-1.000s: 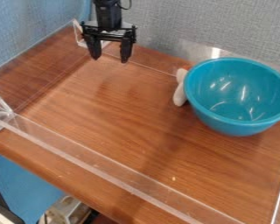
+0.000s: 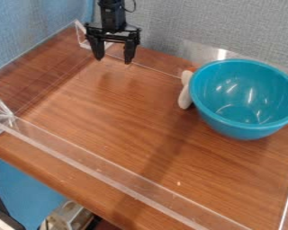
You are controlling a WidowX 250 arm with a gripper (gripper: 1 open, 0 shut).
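Note:
My black gripper (image 2: 112, 52) hangs at the back left, above the wooden table (image 2: 116, 135), its two fingers spread open with nothing seen between them. A large teal bowl (image 2: 243, 94) stands on the right side of the table. A small pale object (image 2: 184, 92) lies against the bowl's left side, partly hidden by it; what it is, I cannot tell.
Clear plastic walls edge the table at front, left and back. The middle of the table is bare. A grey textured wall rises behind, and blue surface shows beyond the left front edge.
My gripper has shifted very slightly; the bowl and the pale object stay where they were.

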